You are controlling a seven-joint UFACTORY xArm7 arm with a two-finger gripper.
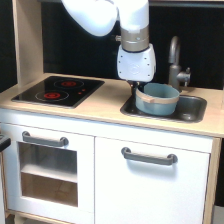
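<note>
A blue-grey pot (pixel 158 107) hangs over the dark sink (pixel 187 113) at the right of the counter, with a brownish strip across its near upper side. My gripper (pixel 137 90) points down at the pot's left rim, its white hand just above and to the left of the pot. The dark fingers are small and partly lost against the dark background and the pot. They grip the rim.
A dark faucet (pixel 175 65) rises behind the pot on the right. On the left lies a black stovetop (pixel 58 91) with red-ringed burners. Between stove and sink the wooden counter (pixel 106 103) is bare. Below are white cabinet doors (pixel 150 190) with grey handles.
</note>
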